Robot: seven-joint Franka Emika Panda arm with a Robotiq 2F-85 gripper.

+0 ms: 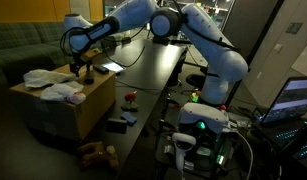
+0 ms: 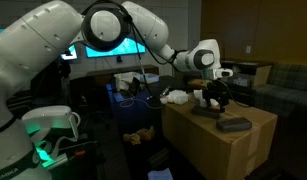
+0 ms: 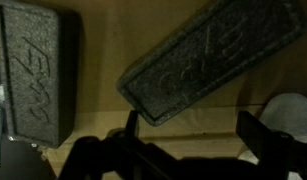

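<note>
Two dark grey blocks with scratched writing lie on a brown box. In the wrist view one block lies slanted across the middle and the other block stands lengthwise at the left. The second exterior view shows a dark block and another block on the box top. My gripper is open over the box, its fingers spread wide near the slanted block's lower end. Nothing is between them; contact with the block cannot be told.
White crumpled material covers the box's near end, and a pale rounded thing shows at the wrist view's right. A tablet-like device lies on the table behind. A patterned sofa stands beyond the box.
</note>
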